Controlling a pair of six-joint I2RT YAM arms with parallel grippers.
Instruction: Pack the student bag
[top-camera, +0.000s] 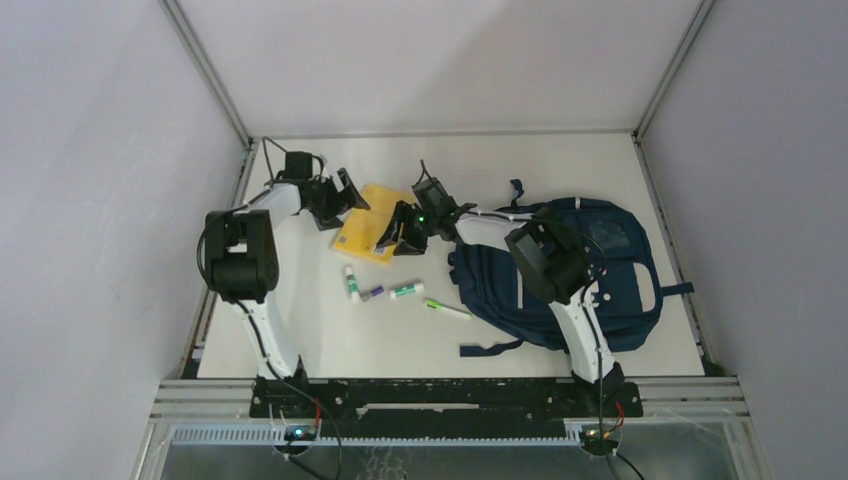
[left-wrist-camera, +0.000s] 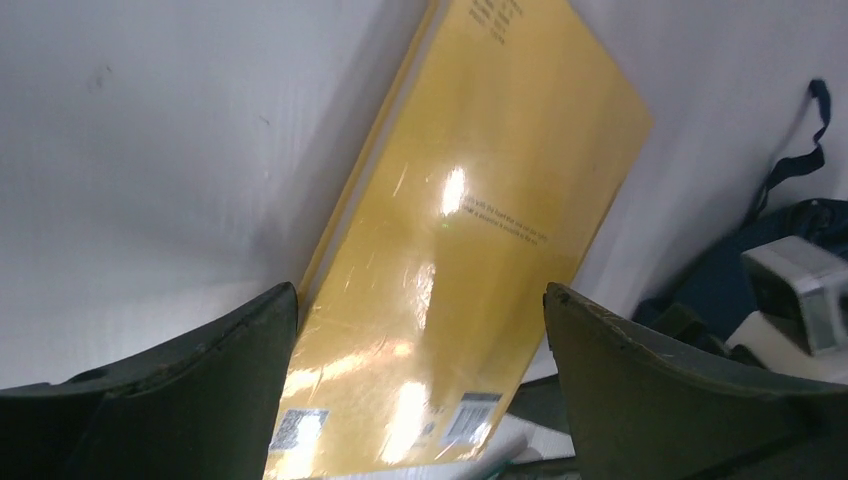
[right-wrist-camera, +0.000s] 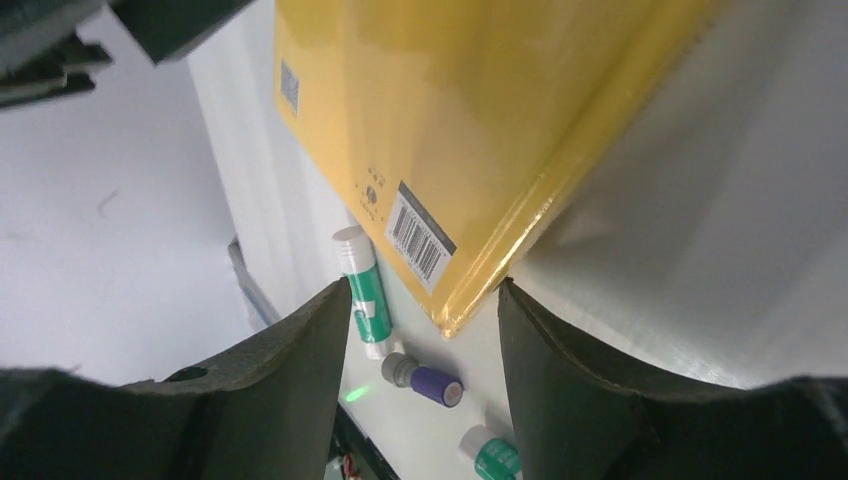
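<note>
A glossy yellow book lies flat on the table between my two grippers. My left gripper is open, its fingers straddling the book's near end. My right gripper is also open, with fingertips at the book's barcode corner. Below the book lie two green-and-white tubes, one upright in the picture and one sideways, a small purple stick and a green marker. The navy backpack lies at the right of the table, partly under my right arm.
The white table is bare at the front left and along the back edge. Backpack straps stretch onto the table at the front. Both grippers are close together over the book.
</note>
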